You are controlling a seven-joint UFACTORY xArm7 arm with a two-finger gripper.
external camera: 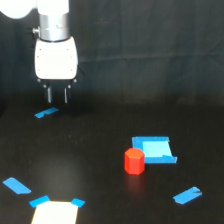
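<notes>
My gripper (57,96) hangs at the upper left, pointing down beneath the white hand (56,60). Its two dark fingers stand apart, with nothing visible between them. A red, faceted block (134,161) rests on the dark table, right of centre and well away from the gripper. Just behind the block lies a pale square (157,148) edged with blue tape; the block appears at its near left corner, mostly outside it. At the bottom left, a bright white-yellow square (55,213) has blue tape at its corners and is cut off by the frame.
Loose strips of blue tape mark the table: one at left (16,186), another at right (187,195), and some near the gripper (46,112). Most of the dark tabletop (85,150) is bare. A dark curtain (150,50) closes off the back.
</notes>
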